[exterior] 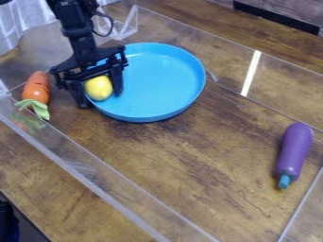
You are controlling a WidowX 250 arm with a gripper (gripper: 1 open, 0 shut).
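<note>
A black gripper (pixel 91 79) reaches down from the top left onto a yellow round object (pixel 98 89) at the left side of a blue plate (pixel 158 85). Its dark fingers surround the yellow object; whether they grip it is hard to tell.
An orange carrot (pixel 37 90) with green leaves lies left of the plate. A purple eggplant (pixel 294 151) lies at the right. The middle and front of the wooden table (pixel 190 180) are clear, inside a transparent-walled border.
</note>
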